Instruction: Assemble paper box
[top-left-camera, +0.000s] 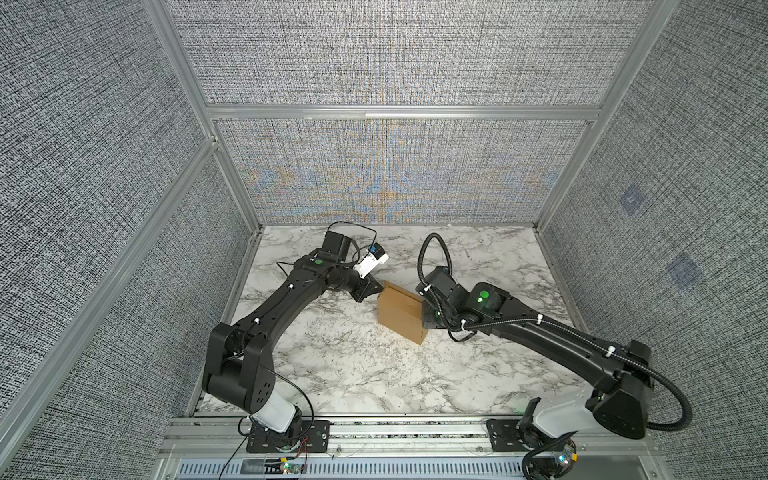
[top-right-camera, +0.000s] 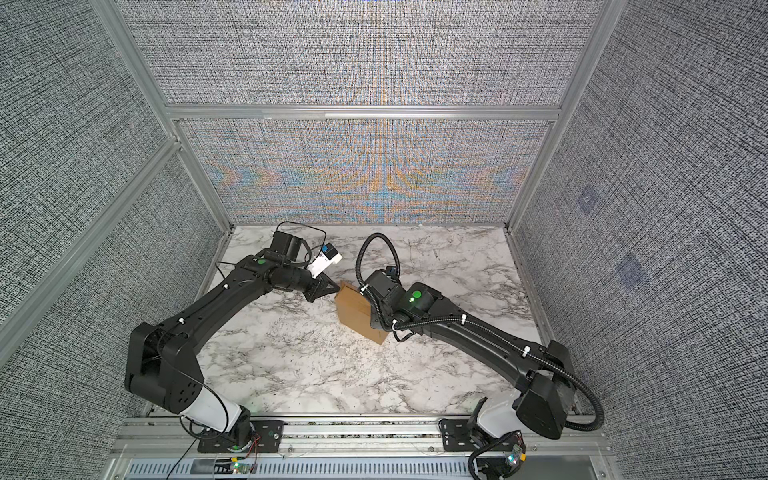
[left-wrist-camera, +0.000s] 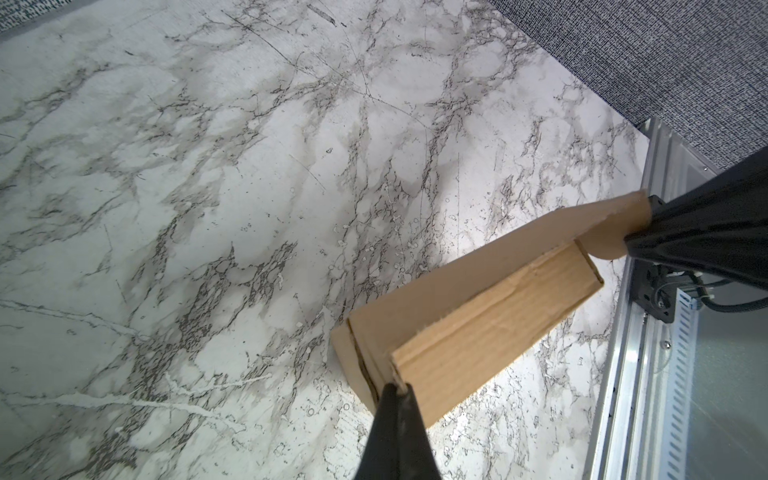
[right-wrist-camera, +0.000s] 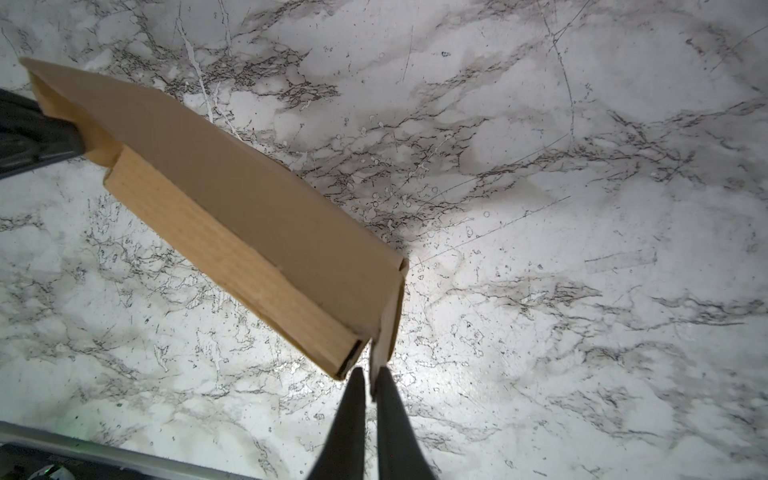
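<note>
A brown cardboard box (top-left-camera: 400, 313) (top-right-camera: 358, 312) stands on the marble table between my grippers, a long flap (left-wrist-camera: 496, 264) along its top. My left gripper (top-left-camera: 374, 289) is shut at the box's left end, its fingertips touching a corner by the flap; whether cardboard is pinched between them is unclear. My right gripper is shut at the other end, its tips at an upright end flap (right-wrist-camera: 388, 320); I cannot tell if that flap lies between them. In the top views the right gripper is mostly hidden by its wrist.
The marble table (top-left-camera: 304, 360) is otherwise bare, with free room behind and in front of the box. A metal rail (top-left-camera: 376, 424) runs along the front edge, and fabric walls enclose the back and sides.
</note>
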